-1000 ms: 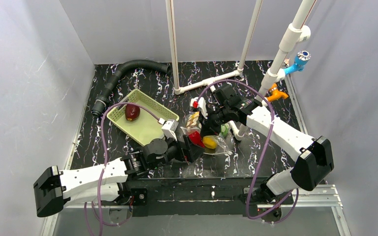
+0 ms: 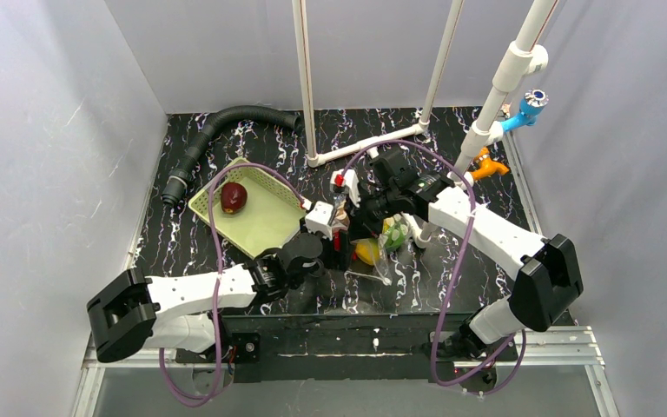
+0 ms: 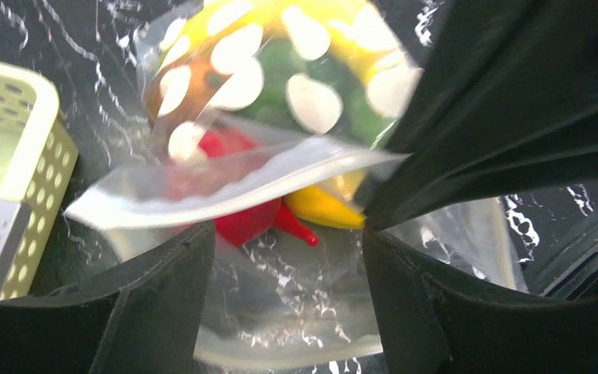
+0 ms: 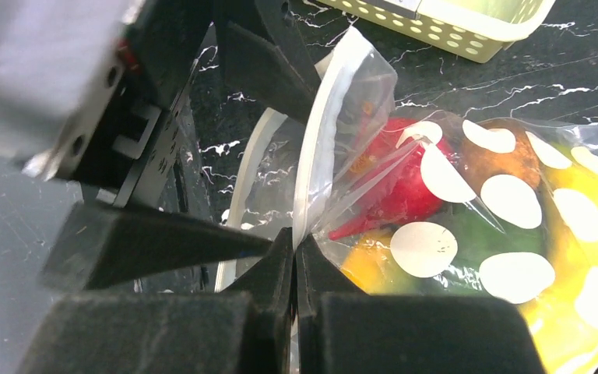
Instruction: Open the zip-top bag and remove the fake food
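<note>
The clear zip bag (image 4: pixel 335 132), printed with white ovals, holds red food (image 4: pixel 409 183), a brown piece (image 4: pixel 498 160) and yellow food (image 4: pixel 588 226). Its mouth gapes toward the left wrist camera. My right gripper is shut on the bag's edge at the mouth. In the left wrist view, my left gripper has its fingers apart around the mouth, with nothing clearly pinched. Beyond them inside the bag show the red food (image 3: pixel 241 222) and a yellow tip (image 3: pixel 323 207). In the top view, the arms hide much of the bag.
A pale green basket (image 2: pixel 256 245) with a dark red food piece (image 2: pixel 234 197) stands left of the bag, mostly empty. Behind are a black hose (image 2: pixel 217 122) and white pipes (image 2: pixel 369 143). The two grippers are very close together. Countertop is clear at the front right.
My left arm has moved right and slightly up the top view, its gripper now closer to the right one over the bag mouth. The right gripper has shifted slightly left.
</note>
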